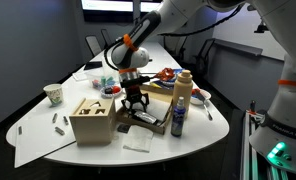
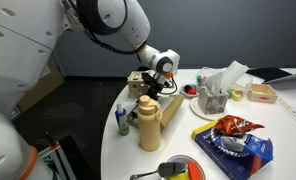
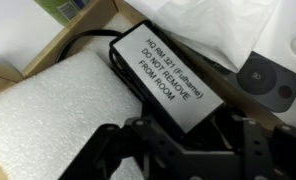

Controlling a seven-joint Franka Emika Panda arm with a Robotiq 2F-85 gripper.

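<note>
A black box-shaped device (image 3: 168,82) with a white printed label lies in a cardboard box (image 1: 125,126) in the middle of the table. Its black cable loops out to the left in the wrist view. My gripper (image 1: 137,106) reaches down into this box. From the wrist camera, the near end of the device sits between the gripper's (image 3: 191,135) dark fingers, which look partly open. Whether they touch its sides is hard to see. White foam (image 3: 60,118) fills the left side.
A beige box (image 1: 92,124) with holes in its top stands left of the cardboard box. To its right are a dark blue bottle (image 1: 178,117) and a tan bottle (image 2: 150,128). White paper (image 1: 140,138) lies in front. The table's front left has a few small items on it.
</note>
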